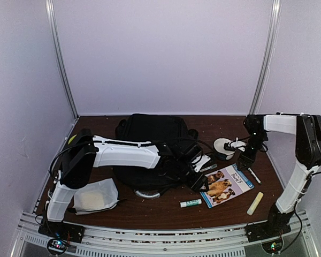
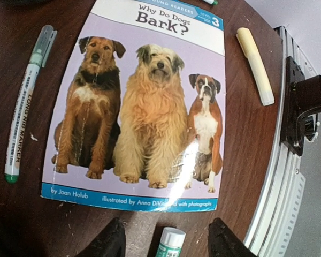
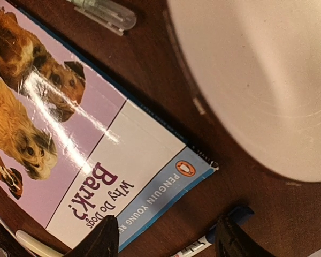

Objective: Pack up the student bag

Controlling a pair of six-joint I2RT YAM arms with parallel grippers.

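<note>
The black bag lies on the table beneath my left arm, which hides much of it. The book with three dogs on its cover lies flat to the right. My left gripper is above the book's left edge, its fingers apart; in the left wrist view a glue stick shows below, between the fingertips. Fingers parted and empty, my right gripper is above the book's upper corner. A blue-capped pen shows below it on the table, partly covered by one finger.
A white bowl stands close to my right gripper. A green marker lies left of the book, a yellow marker to its right. A translucent pouch rests at the front left.
</note>
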